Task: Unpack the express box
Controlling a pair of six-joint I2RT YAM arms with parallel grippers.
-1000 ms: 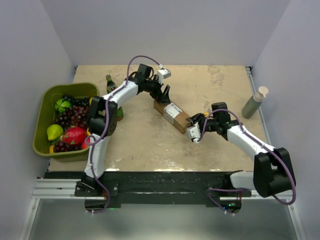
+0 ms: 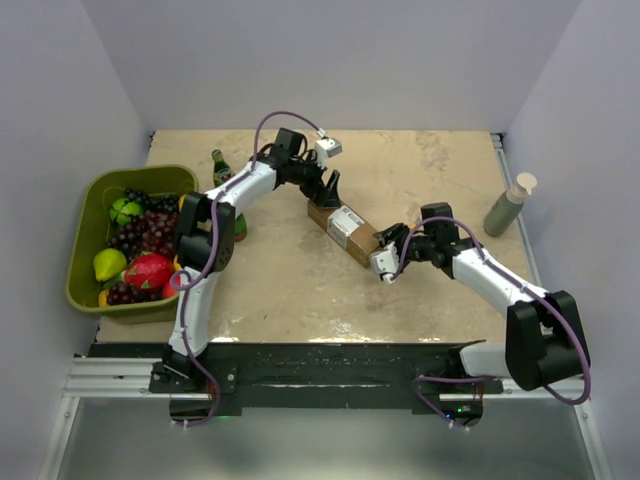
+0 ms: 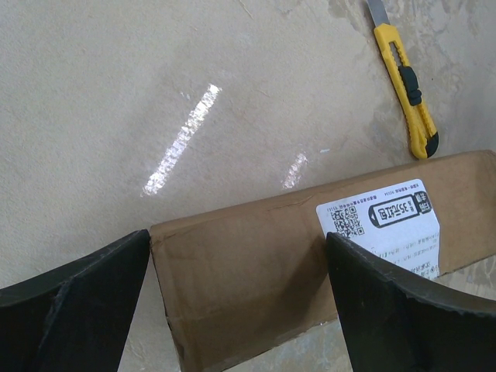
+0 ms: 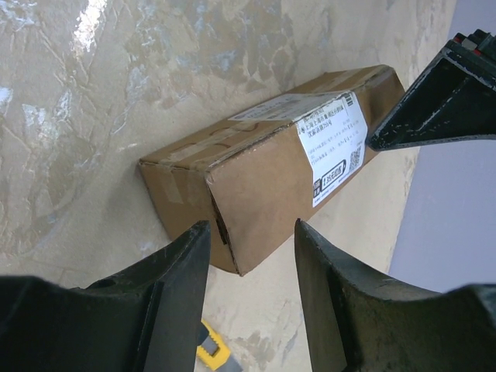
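The brown cardboard express box (image 2: 340, 225) with a white label lies diagonally on the table. My left gripper (image 2: 323, 190) is over its upper-left end; in the left wrist view the open fingers (image 3: 85, 310) straddle that end (image 3: 240, 279). My right gripper (image 2: 385, 245) is at the other end, open; in the right wrist view its fingers (image 4: 341, 318) stand just before the box end (image 4: 248, 209), where a narrow dark slit shows along an edge. A yellow box cutter lies beside the box, partly seen under the right fingers in the right wrist view.
A green bin (image 2: 85, 260) of fruit stands at the left, with a green bottle (image 2: 220, 170) beside it. A grey-green cylindrical bottle (image 2: 505, 210) stands at the right. The table's front middle and back right are clear.
The right arm has shifted very slightly at the box's end. The left arm and the box show no visible change.
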